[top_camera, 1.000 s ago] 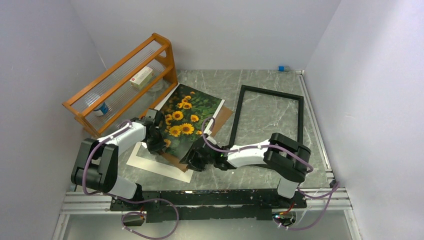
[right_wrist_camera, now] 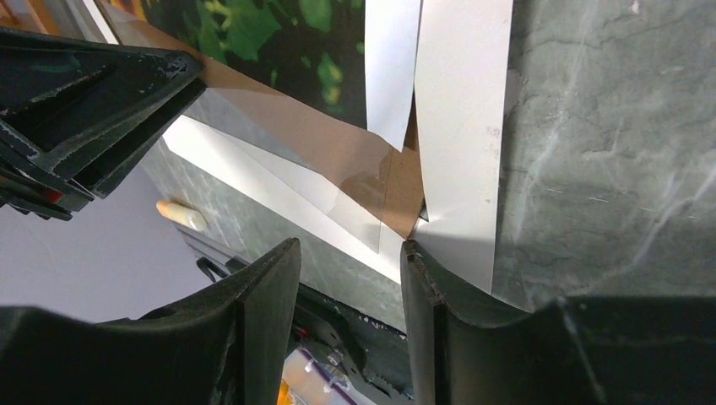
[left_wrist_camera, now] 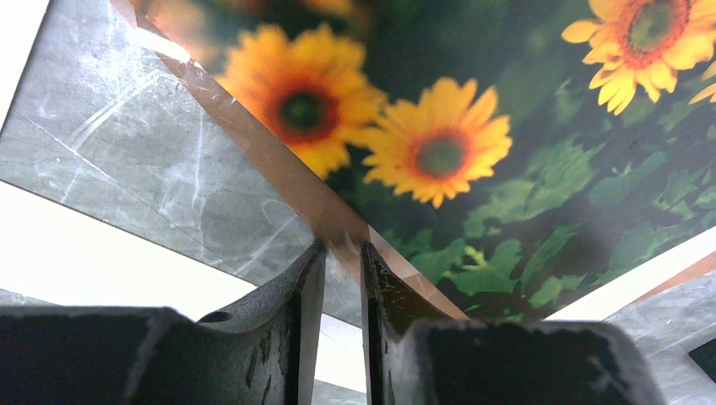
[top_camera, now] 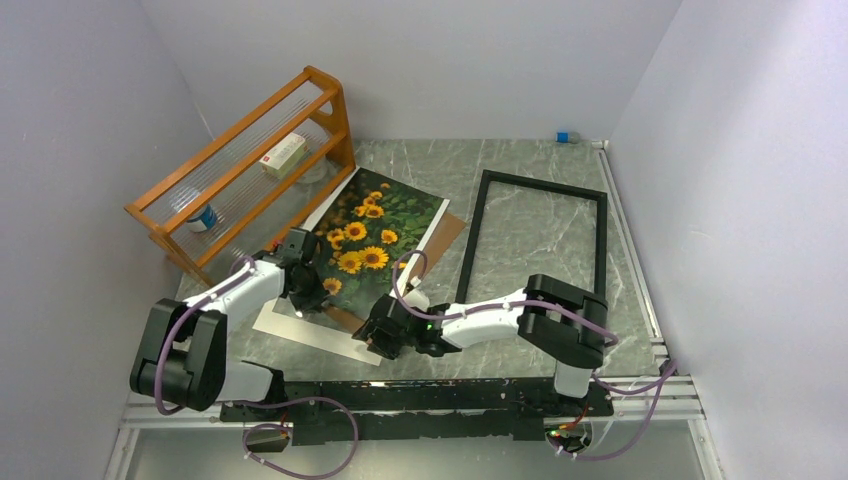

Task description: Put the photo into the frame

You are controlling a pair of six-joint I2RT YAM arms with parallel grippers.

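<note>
The sunflower photo [top_camera: 375, 235] lies on a brown backing board [top_camera: 445, 238], with white margins along its sides. A white sheet [top_camera: 310, 335] sticks out at the front. My left gripper is shut on the board's edge, with the brown strip [left_wrist_camera: 279, 173] running between its fingertips. Near the board's front corner [right_wrist_camera: 404, 181], my right gripper has its fingers apart; the corner lies just beyond the tips and nothing shows gripped. The black frame [top_camera: 540, 184] rests on the table to the right, its near side partly hidden by my right arm.
A wooden shelf [top_camera: 340, 130] stands at the left, holding a box [top_camera: 284, 155] and a blue can [top_camera: 201, 217]. A small blue item [top_camera: 563, 137] sits at the back right. Table between photo and frame is clear at the back.
My right gripper has shifted left and toward the front, round to the board's corner. The left gripper has moved slightly left and forward. Photo and frame look unmoved.
</note>
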